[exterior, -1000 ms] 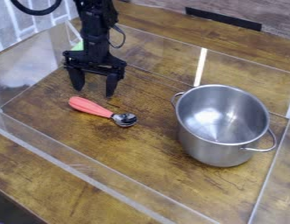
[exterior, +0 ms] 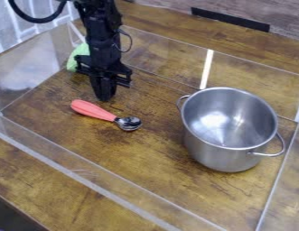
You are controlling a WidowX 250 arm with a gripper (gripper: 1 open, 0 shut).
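My black gripper (exterior: 106, 92) hangs low over the wooden surface at the upper left, its fingers drawn together with nothing visible between them. Just behind it, partly hidden by the arm, is a green object (exterior: 76, 60). In front of the gripper lies a spoon-like utensil with a salmon-pink handle (exterior: 94, 109) and a shiny metal head (exterior: 128, 122).
A large steel pot (exterior: 230, 153) with two side handles stands on the right. Clear panels border the wooden work area (exterior: 127, 180) on the left and front. The middle behind the pot and the front area are bare.
The gripper's fingers have closed from a spread position, and the arm has shifted slightly to the right. The utensil and pot stay where they were.
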